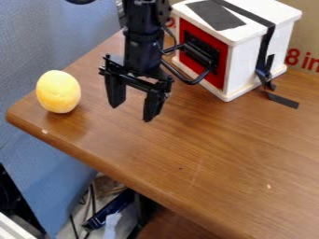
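Note:
My black gripper hangs above the wooden table near its middle back, fingers open and pointing down, with nothing between them. A yellow egg-shaped object rests near the table's left edge, left of the gripper and apart from it. Behind and to the right of the gripper stands a white box with a red front, black straps over it and a dark handle-like fitting on the red face, partly behind the arm.
A cardboard box with red print is at the back right. Blue padded fabric lies beyond the left edge. Bags and cables sit below the table. The front and right of the tabletop are clear.

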